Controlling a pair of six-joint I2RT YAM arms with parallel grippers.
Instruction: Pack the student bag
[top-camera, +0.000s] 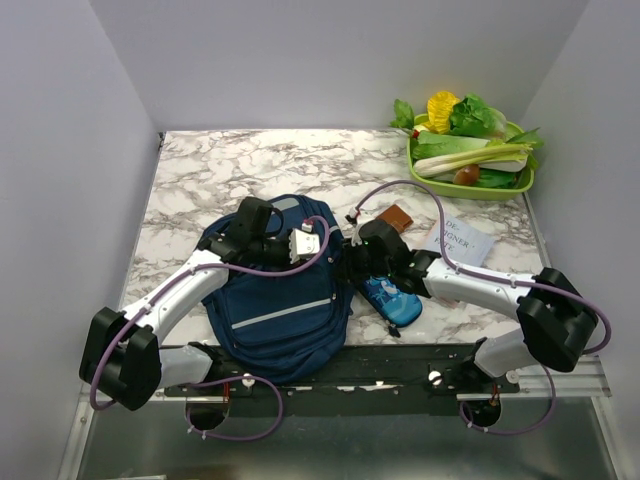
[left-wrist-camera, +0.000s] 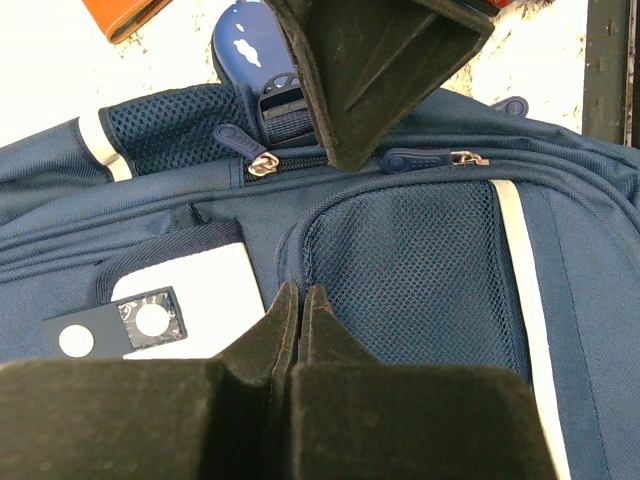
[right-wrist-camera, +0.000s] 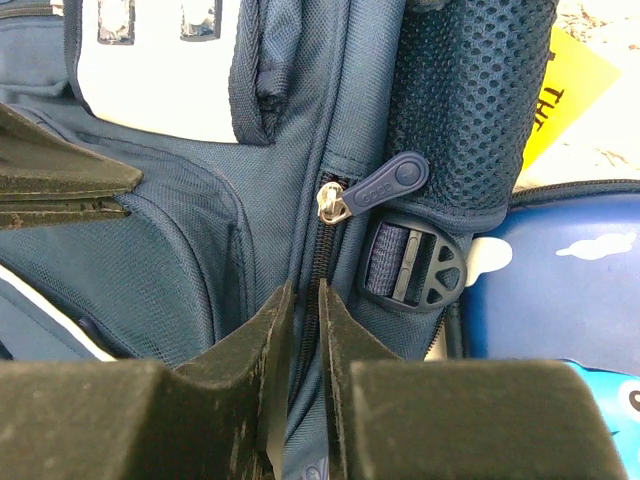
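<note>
A navy backpack (top-camera: 270, 325) lies flat on the table, both grippers over it. In the left wrist view my left gripper is shut, its tips on the fabric beside a mesh pocket. My right gripper is over the zipper track just below a zipper pull (right-wrist-camera: 385, 185) and beside a buckle (right-wrist-camera: 413, 262); its fingertips are slightly apart, with no clear hold visible. A blue pencil case (top-camera: 395, 305) lies to the right of the bag, partly under the right arm.
A brown item (top-camera: 395, 217) and a booklet (top-camera: 465, 235) lie on the right. A green basket of vegetables (top-camera: 470, 193) stands at back right. The marble table (top-camera: 230, 160) is otherwise clear at the back.
</note>
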